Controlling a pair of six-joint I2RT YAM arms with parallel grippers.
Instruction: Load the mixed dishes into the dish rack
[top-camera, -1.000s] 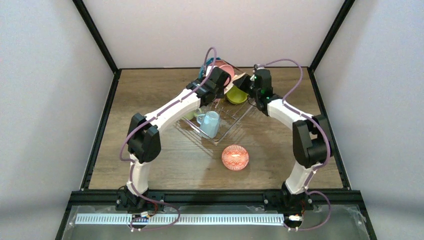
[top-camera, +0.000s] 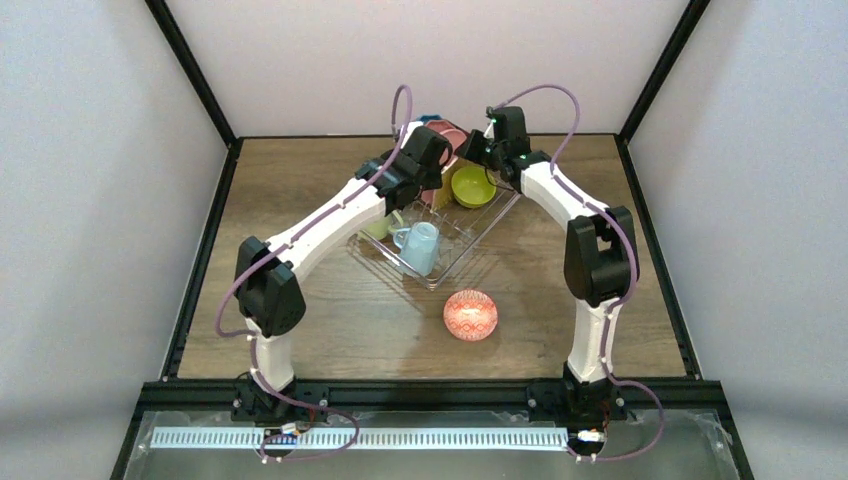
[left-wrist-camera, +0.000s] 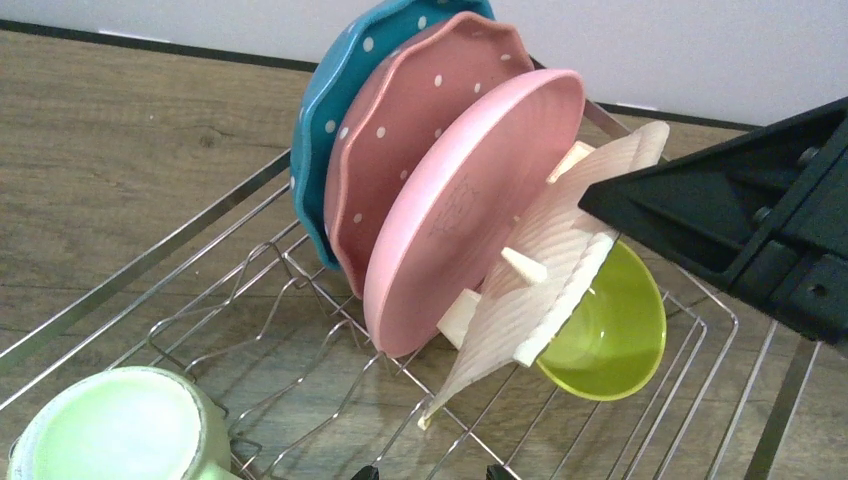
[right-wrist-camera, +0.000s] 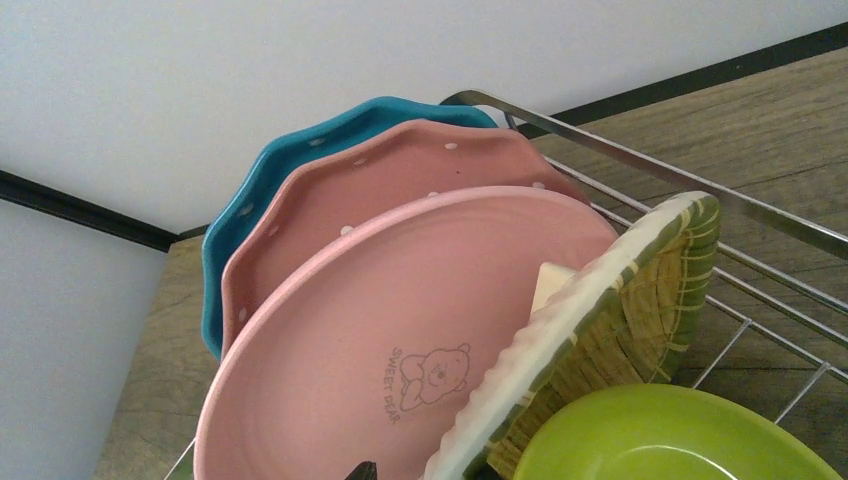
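Observation:
In the left wrist view, a leaf-shaped plate (left-wrist-camera: 560, 240), white inside and green woven outside, leans in the wire dish rack (left-wrist-camera: 760, 400). My right gripper is open, its fingertips at this plate's upper edge. A smooth pink plate (right-wrist-camera: 430, 290), a dotted pink plate (left-wrist-camera: 390, 140) and a blue plate (left-wrist-camera: 315, 150) stand behind it. A lime green bowl (top-camera: 473, 187) sits beside the leaf plate. My left gripper is open and empty, near the plates. A patterned red bowl (top-camera: 470, 315) lies on the table.
A light blue mug (top-camera: 418, 248) occupies the rack's front, with a pale green mug (left-wrist-camera: 110, 430) to its left. Both arms crowd together above the rack. The table's left and right sides are clear.
My right gripper has moved left and farther back, and the leaf plate has gone from slanted to steeper in the rack. My left arm has shifted slightly left and back.

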